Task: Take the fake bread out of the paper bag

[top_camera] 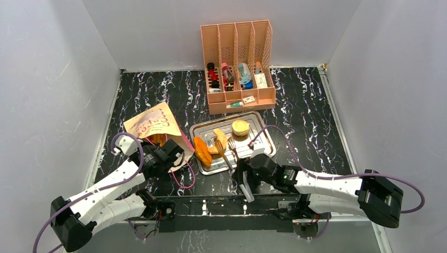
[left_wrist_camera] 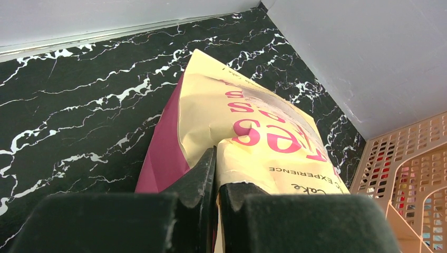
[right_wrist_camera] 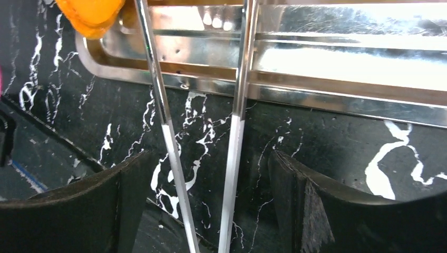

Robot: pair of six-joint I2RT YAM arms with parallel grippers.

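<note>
The paper bag [top_camera: 153, 121] lies on the left of the counter, its mouth toward the front. Some orange-brown bread [top_camera: 158, 138] shows inside it. In the left wrist view, my left gripper is shut on the thin edge of the bag. Metal tongs [top_camera: 243, 184] rest across the tray's front edge. My right gripper stands open, with both arms of the tongs between its fingers and space on either side. On the metal tray [top_camera: 227, 122] are a long orange bread [top_camera: 202, 152], a curved piece [top_camera: 221, 138] and a round bun [top_camera: 241, 127].
A peach-coloured divided organizer [top_camera: 213, 39] holding several small items stands at the back. The bag's pink handle [top_camera: 185, 187] loops onto the counter between bag and tray. Free counter [top_camera: 303, 121] lies to the right of the tray.
</note>
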